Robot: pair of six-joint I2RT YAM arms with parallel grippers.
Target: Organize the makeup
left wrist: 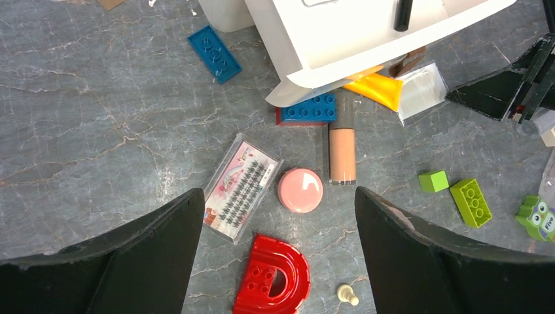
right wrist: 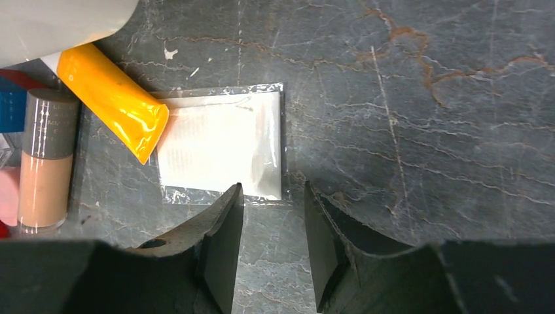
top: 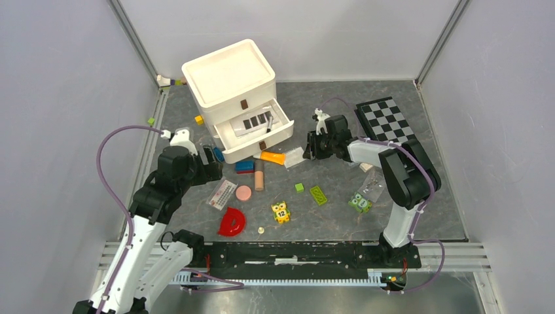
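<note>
The white cabinet (top: 229, 75) stands at the back with its lower drawer (left wrist: 393, 49) pulled out; a palette and a dark tube lie inside. In front of it are an orange tube (right wrist: 108, 91), a clear packet with white contents (right wrist: 219, 144) partly under the tube's end, and a foundation bottle (left wrist: 342, 154). A lash box (left wrist: 241, 186) and a round pink compact (left wrist: 300, 190) lie nearer the front. My left gripper hangs over these two, part open and empty. Just beside the packet, low over the table, my right gripper is part open with nothing between its fingers.
Toy bricks are scattered about: blue (left wrist: 315, 108), red curved (left wrist: 273, 278), green (left wrist: 471, 203), and a yellow figure (top: 281, 212). A chessboard (top: 389, 121) lies at the back right. Bare table lies between cabinet and chessboard.
</note>
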